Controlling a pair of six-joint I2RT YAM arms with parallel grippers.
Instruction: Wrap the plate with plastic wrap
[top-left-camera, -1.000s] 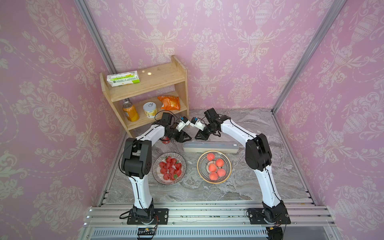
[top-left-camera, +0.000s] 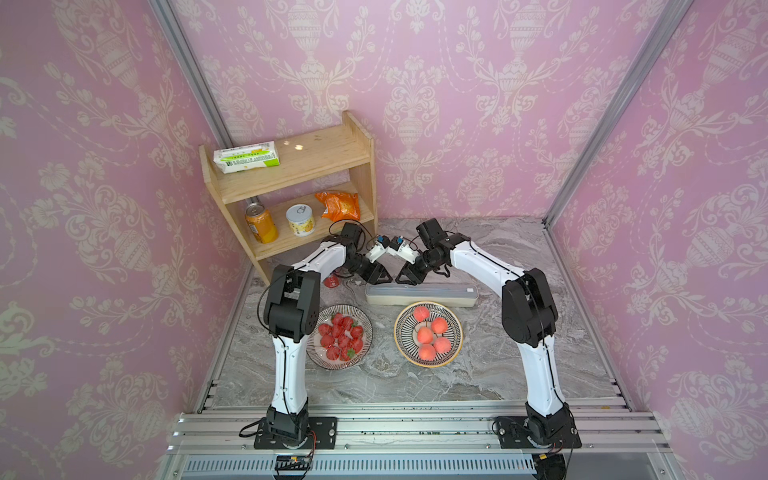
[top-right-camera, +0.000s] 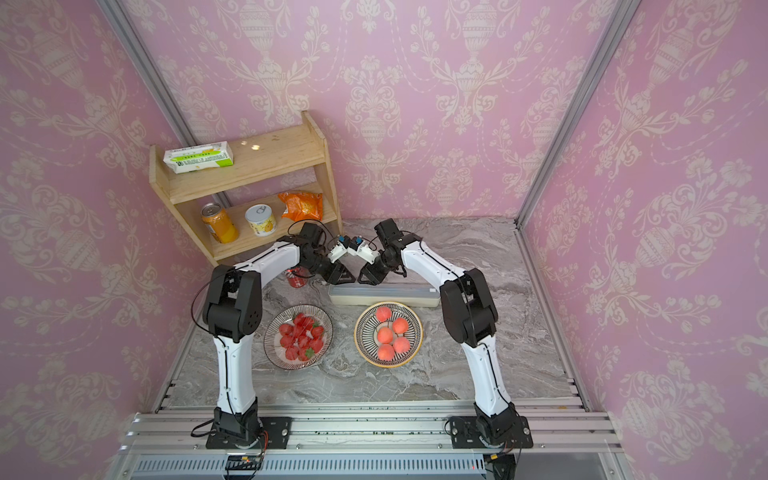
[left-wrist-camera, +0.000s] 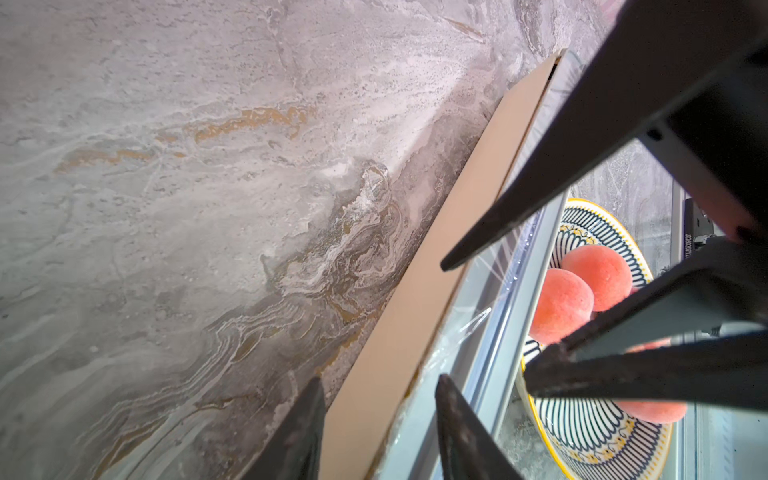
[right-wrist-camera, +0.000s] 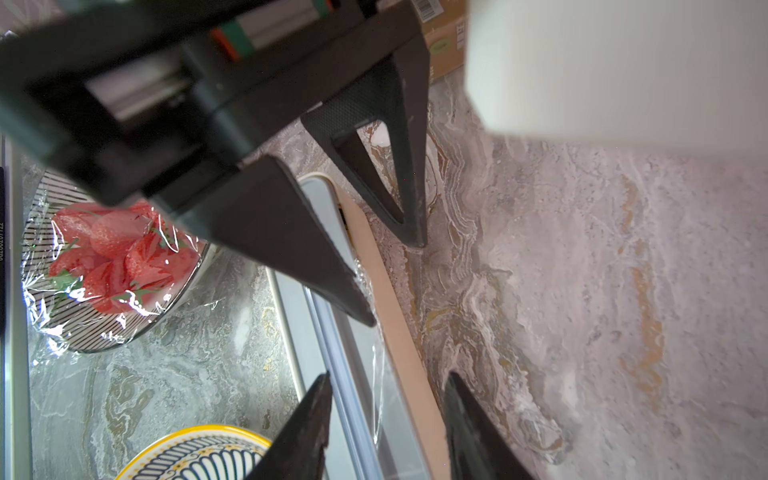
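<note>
The long grey plastic wrap dispenser (top-left-camera: 432, 296) lies across the table, clear film (left-wrist-camera: 460, 336) along its back part. In front of it sits the plate of peaches (top-left-camera: 457, 344), no wrap visible over it. My left gripper is over the dispenser's back edge, open, one fingertip on each side of that edge in its wrist view. Close to its right, my right gripper also stands open above the same edge, fingers apart. Neither shows anything gripped. Whether their fingertips touch the film I cannot tell.
A striped bowl of strawberries (right-wrist-camera: 56, 188), covered in glossy film, stands front left. A red can (top-left-camera: 331, 281) is partly hidden by the left arm. The wooden shelf (top-left-camera: 320, 150) stands back left. Table to the right is clear.
Both grippers have moved right and slightly toward the front over the last second, now above the dispenser's back edge. The plate and dispenser have stayed put.
</note>
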